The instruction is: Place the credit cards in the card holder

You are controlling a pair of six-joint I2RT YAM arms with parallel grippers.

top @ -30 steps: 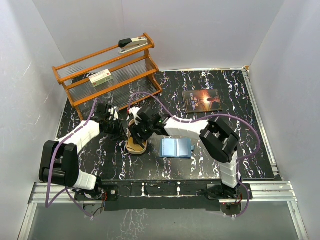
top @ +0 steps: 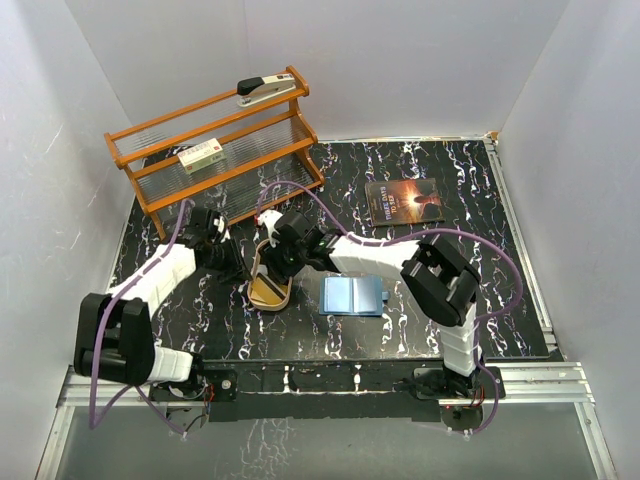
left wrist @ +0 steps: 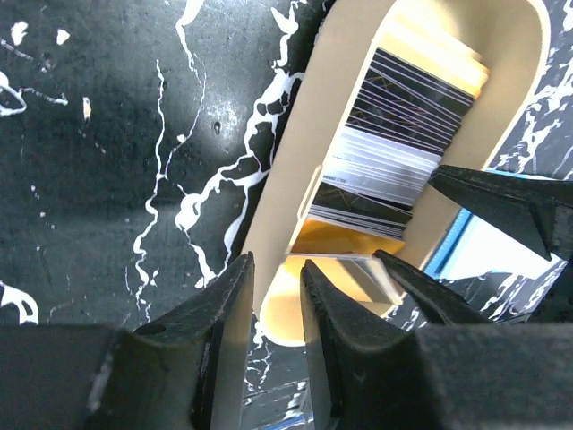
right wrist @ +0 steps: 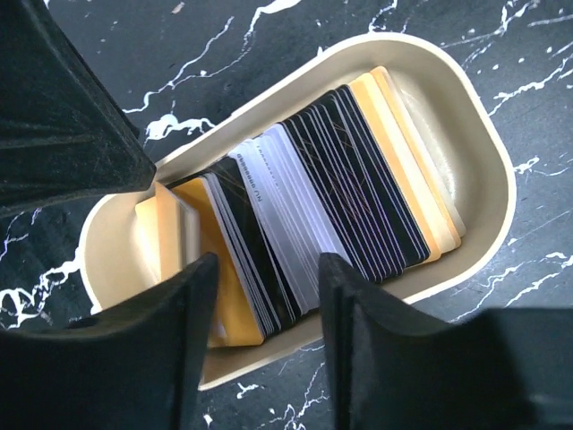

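A cream oval container (top: pixel 271 300) holds rows of black, silver, orange and yellow cards (right wrist: pixel 295 206), standing left of the blue card holder (top: pixel 352 296), which lies open. My left gripper is at the container's near end, fingertips close together by its wall and a blurred, tilted card; I cannot tell if anything is between them. My right gripper hangs over the same container, its fingers apart above the cards. In the top view both grippers crowd round the container and partly hide it.
A wooden shelf (top: pixel 215 130) with a stapler (top: pixel 265 88) and a small box (top: pixel 200 155) stands at the back left. A book (top: pixel 404 202) lies at the back right. The table's right side is clear.
The container and both grippers have shifted slightly in the top view, the container a little toward the left. The card holder has not moved.
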